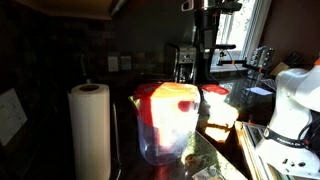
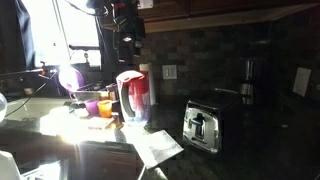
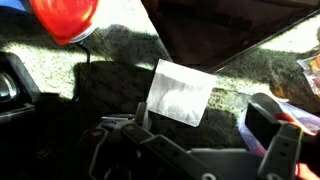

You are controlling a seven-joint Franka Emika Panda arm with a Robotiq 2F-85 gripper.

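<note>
My gripper is open, its two dark fingers spread apart in the wrist view with nothing held between them. Beneath it a white square sheet, paper or cloth, lies flat on the speckled counter. In exterior view 1 the gripper hangs high at the upper right, above and behind the clear pitcher with a red lid. Exterior view 2 shows the dark gripper above the same pitcher, against the bright window.
A paper towel roll stands left of the pitcher. A chrome toaster occupies the counter, with a white sheet near it. Purple and orange cups cluster by the window. Something round and red sits at the wrist view's upper left.
</note>
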